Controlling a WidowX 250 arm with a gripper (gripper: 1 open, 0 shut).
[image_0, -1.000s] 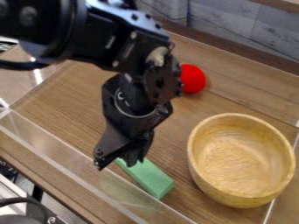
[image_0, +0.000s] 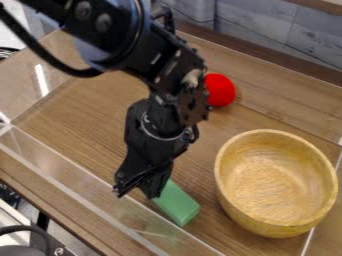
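Note:
My black gripper (image_0: 144, 182) reaches down at the lower middle, its fingertips low at the near end of the table beside a green block (image_0: 175, 207). The block lies tilted diagonally, partly hidden at its upper end by the gripper. Whether the fingers are open or shut on anything is hard to make out. A large yellow bowl (image_0: 274, 180) stands to the right of the block.
A red round object (image_0: 218, 90) lies behind the arm at the upper middle. Wooden table surface is free at the left and back right; a grey wall runs along the back.
The arm has moved down and slightly away from the camera, its wrist now smaller and lower over the block's upper end. The bowl and red object have stayed put.

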